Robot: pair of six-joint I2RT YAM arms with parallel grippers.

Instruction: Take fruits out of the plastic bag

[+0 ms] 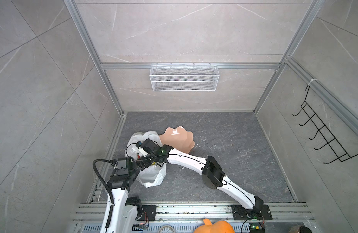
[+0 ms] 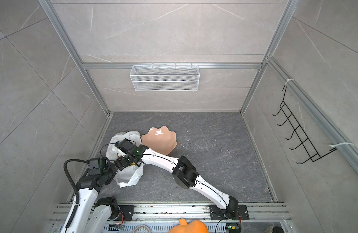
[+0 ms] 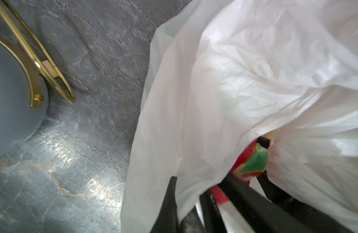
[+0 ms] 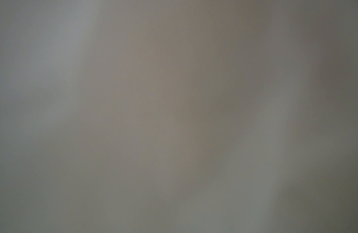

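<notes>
A white plastic bag (image 1: 151, 178) lies at the left of the work surface, its mouth open. My left gripper is shut on the bag's edge, which runs down between its fingers in the left wrist view. Inside the bag, a red and green fruit (image 3: 253, 165) shows beside the dark fingers (image 3: 245, 194) of my right gripper, which is open and reaches into the mouth. Whether those fingers touch the fruit cannot be seen. The right wrist view holds only blurred whitish bag film (image 4: 179, 116). Other contents of the bag are mostly hidden.
A pinkish plate with a wavy rim (image 1: 186, 140) stands right behind the bag. A blue-grey round object with gold handles (image 3: 16, 101) lies near the left gripper. The surface to the right of the plate is clear, apart from my right arm.
</notes>
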